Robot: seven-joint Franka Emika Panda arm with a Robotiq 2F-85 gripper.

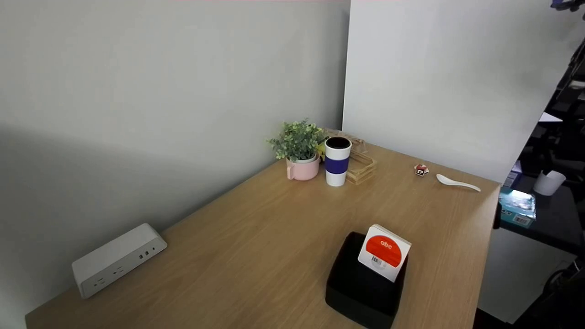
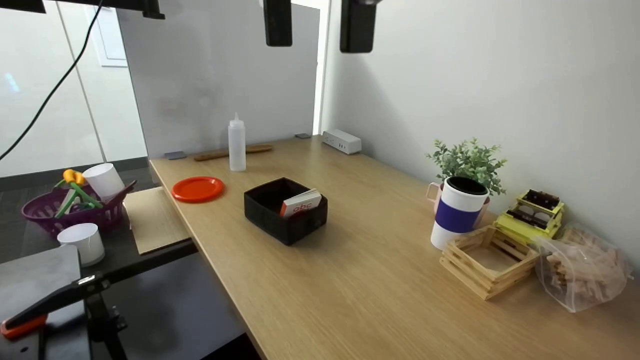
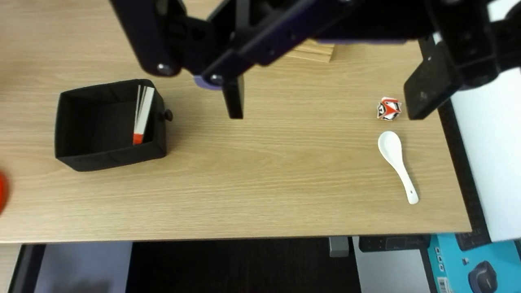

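My gripper is open high above the table, its two fingers wide apart with wood and a small red-and-white wrapped item showing between them. In exterior view 2 the fingertips (image 2: 279,30) hang at the top edge. A black fabric box (image 2: 264,219) stands on the table, with white cards (image 1: 385,252) bearing a red "abc" circle leaning inside it. In the wrist view the box lies left of the gripper. A white spoon (image 3: 399,163) and a small red-and-white wrapped item (image 3: 389,108) lie near the right finger in that view. A white cup with a purple band (image 2: 457,217) stands upright.
Beside the cup are a potted plant (image 2: 469,161), a wooden crate (image 2: 489,264), a yellow crate (image 2: 531,215) and a clear bag (image 2: 585,264). A red plate (image 2: 198,189) and a squeeze bottle (image 2: 237,145) stand farther off. The table's middle is clear.
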